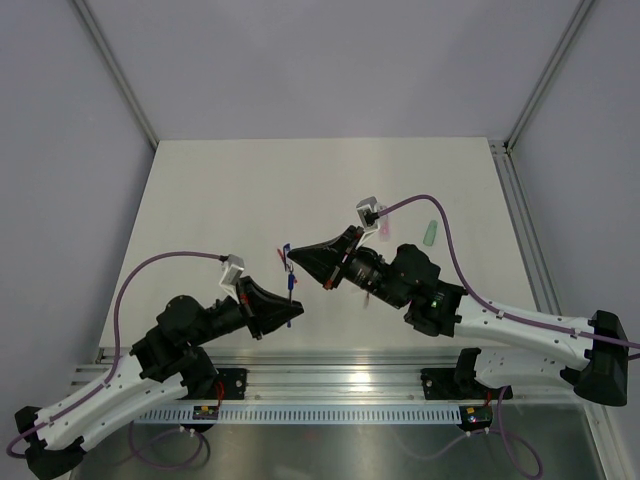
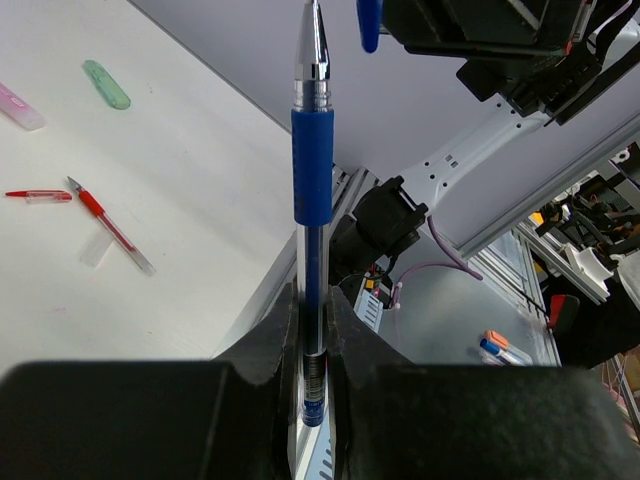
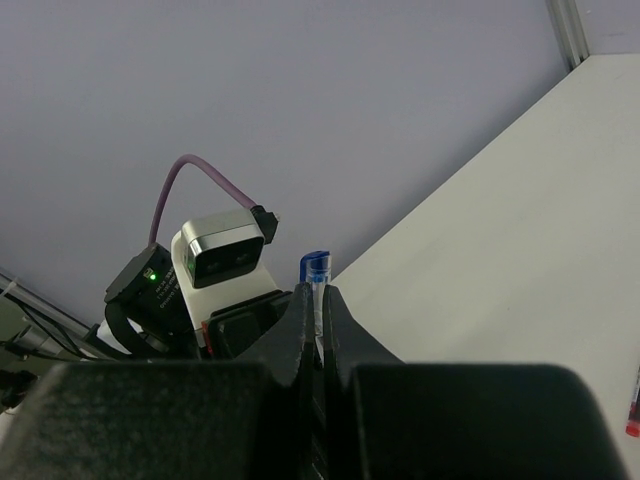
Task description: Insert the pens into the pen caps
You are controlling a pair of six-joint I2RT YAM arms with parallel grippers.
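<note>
My left gripper is shut on a blue pen (image 2: 311, 170), held upright with the metal tip up. My right gripper is shut on a blue cap (image 3: 315, 265), held upright. In the top view the cap sits just above the pen, close to its tip; in the left wrist view the cap (image 2: 368, 20) appears to the right of the tip, and I cannot tell that the two touch. On the table lie a red pen (image 2: 110, 225), a red cap piece (image 2: 25, 193), a pink item (image 2: 15, 105) and a green one (image 2: 105, 85).
The white table (image 1: 220, 180) is clear at the back and left. The loose stationery lies in the middle and on the right, partly under my arms. A metal rail (image 1: 340, 375) runs along the front edge.
</note>
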